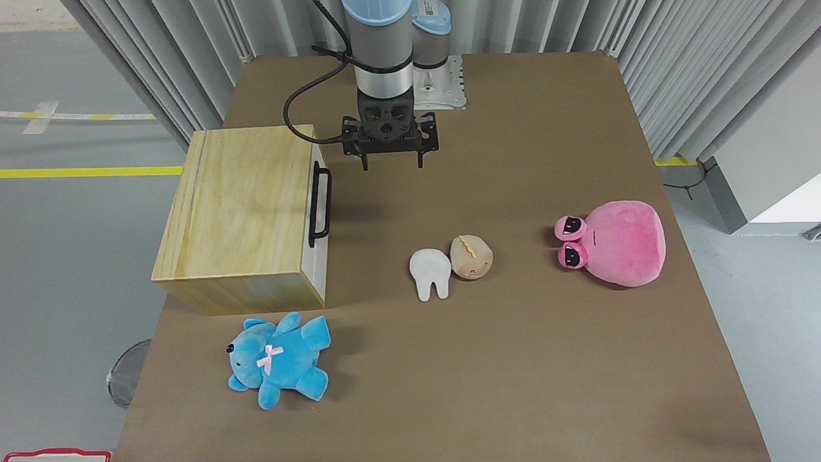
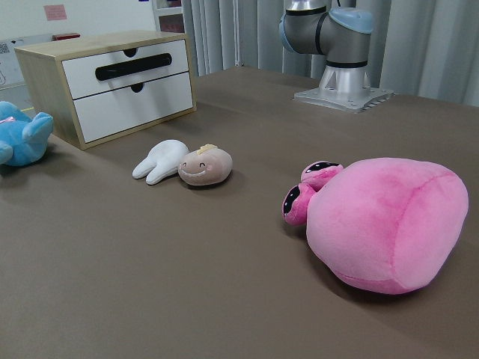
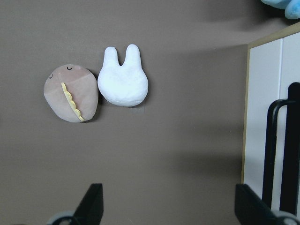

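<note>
My gripper (image 1: 392, 160) hangs open above the table at the back, just right of the wooden cabinet (image 1: 231, 200), with nothing between its fingers. A white rabbit-shaped plush (image 1: 429, 269) lies at the table's middle, touching or close beside a round beige smiling plush (image 1: 471, 258). In the wrist view both lie ahead of the fingers, the rabbit plush (image 3: 123, 82) beside the cabinet's handled white front (image 3: 260, 136).
A blue bear (image 1: 285, 358) lies in front of the cabinet. A large pink plush (image 1: 619, 242) lies on the right. The table's (image 1: 500, 385) front and centre-back have free room. Both cabinet drawers appear shut.
</note>
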